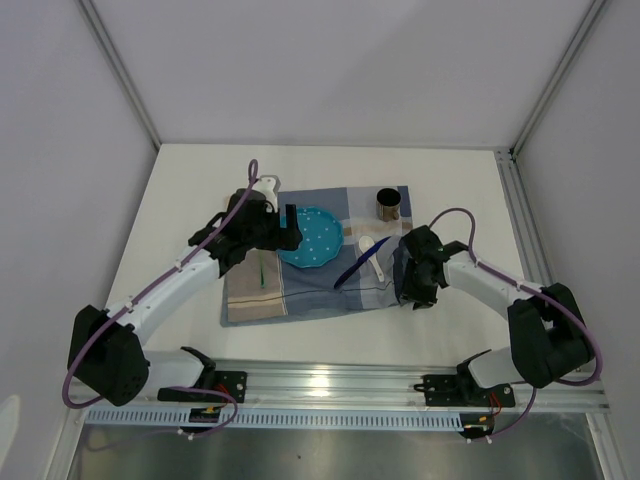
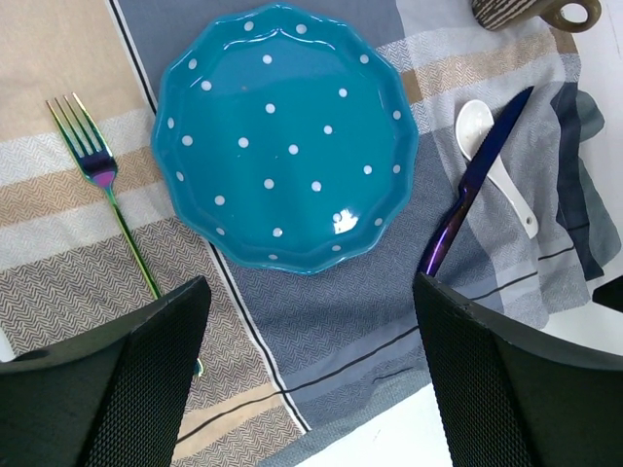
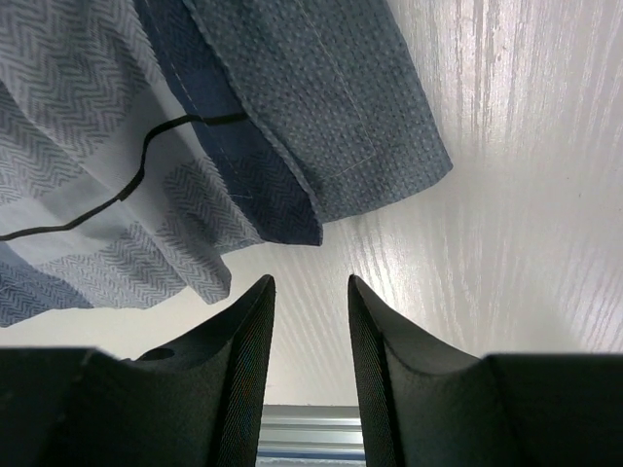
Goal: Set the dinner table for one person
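A teal dotted plate [image 2: 284, 131] lies on the striped cloth [image 1: 330, 302], a rainbow fork [image 2: 101, 168] to its left and a dark purple knife [image 2: 458, 209] with a white spoon [image 2: 506, 180] to its right. A mug [image 1: 388, 204] stands at the cloth's back right. My left gripper [image 1: 290, 228] is open above the plate's left side, nothing between its fingers. My right gripper is part open over white table beside the cloth's wrinkled, folded front right corner, with nothing between its fingertips.
White table [image 1: 330, 340] is clear along the front, back and sides of the cloth. A metal rail [image 1: 320, 375] runs along the front edge, and walls bound the back and sides.
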